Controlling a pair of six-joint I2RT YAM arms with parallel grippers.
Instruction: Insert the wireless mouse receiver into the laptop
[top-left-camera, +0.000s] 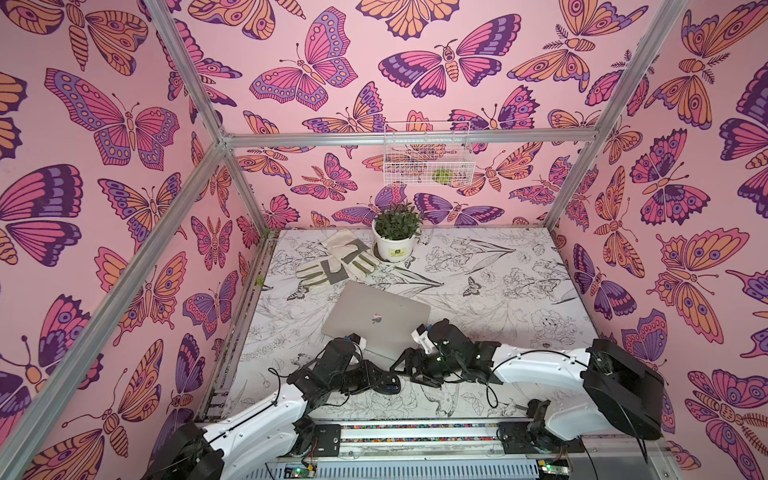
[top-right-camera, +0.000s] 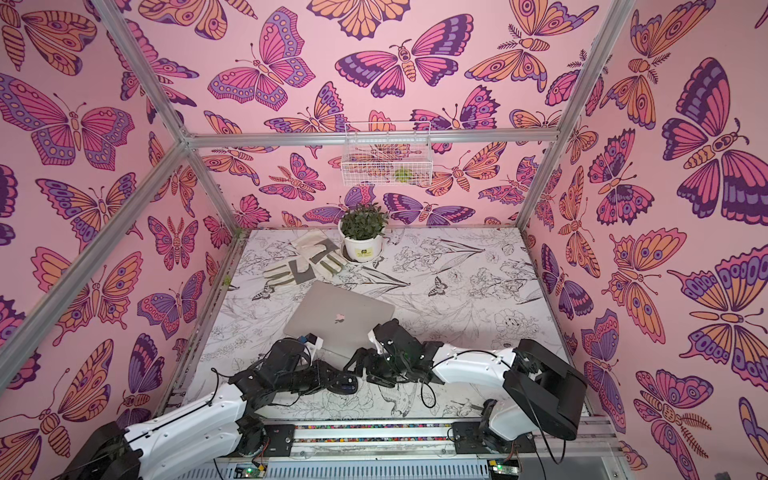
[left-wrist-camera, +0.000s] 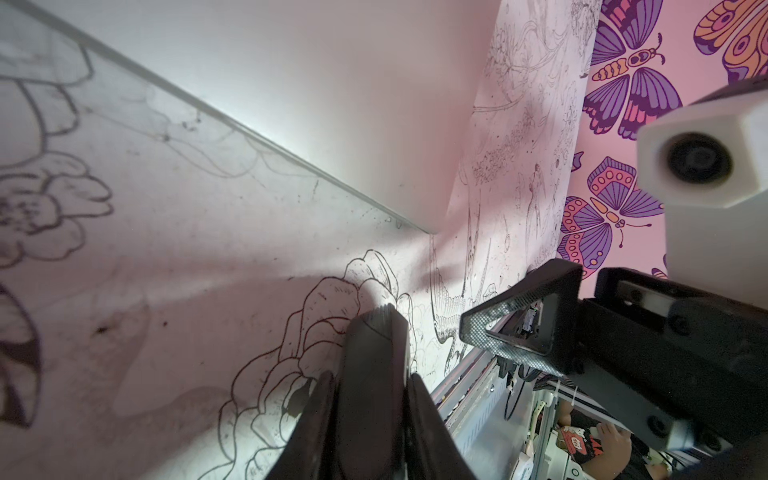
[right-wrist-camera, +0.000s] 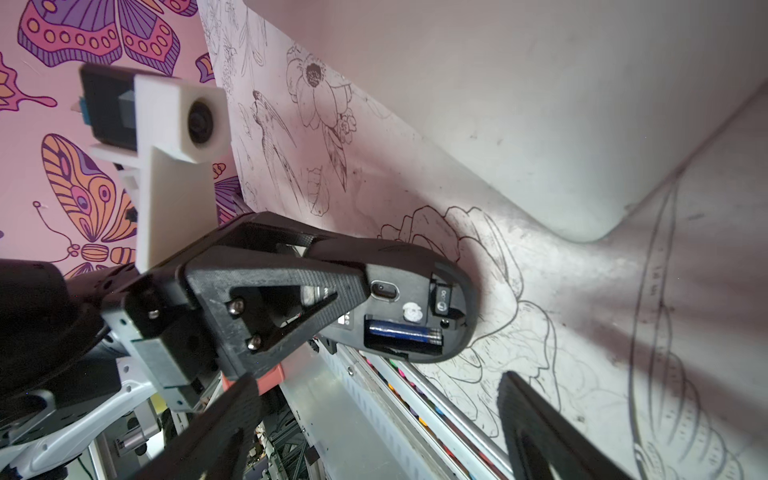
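My left gripper is shut on the black mouse, held over the table near its front edge. The mouse's underside faces my right wrist camera with its battery bay uncovered. Inside that bay lie a blue battery and the small black receiver in its slot. Close to the mouse's right, my right gripper stands open; its fingers are apart with nothing between them. The closed silver laptop lies flat just behind both grippers. The left wrist view shows the mouse's narrow side between the fingers.
Behind the laptop are work gloves and a potted plant. A wire basket hangs on the back wall. The table's right half is clear beyond the right arm.
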